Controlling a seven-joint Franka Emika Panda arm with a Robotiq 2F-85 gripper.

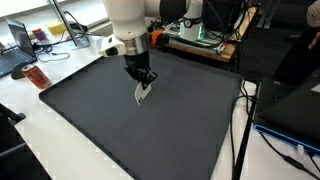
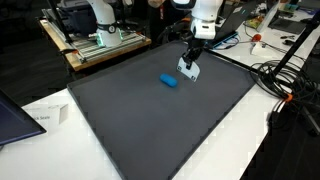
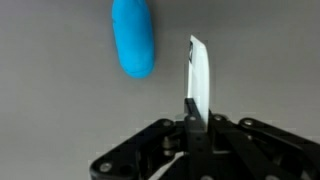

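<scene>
A thin white card [image 2: 188,70] hangs from my gripper [image 2: 190,60], which is shut on its upper part. In the wrist view the card [image 3: 199,78] is seen nearly edge-on, sticking out past the black fingers. Beside it, apart, a rounded blue object [image 3: 134,38] lies on the dark surface, also visible as the blue object [image 2: 168,80] in exterior view 2. From exterior view 1, the gripper [image 1: 141,78] and card [image 1: 142,92] show, while the blue object is hidden. Whether the card's lower edge touches the table cannot be told.
The dark tabletop [image 1: 120,125] is clear in front of the arm. An orange-red can [image 1: 37,77] stands off its left corner. Cables [image 2: 290,85] run along the table's right side in exterior view 2.
</scene>
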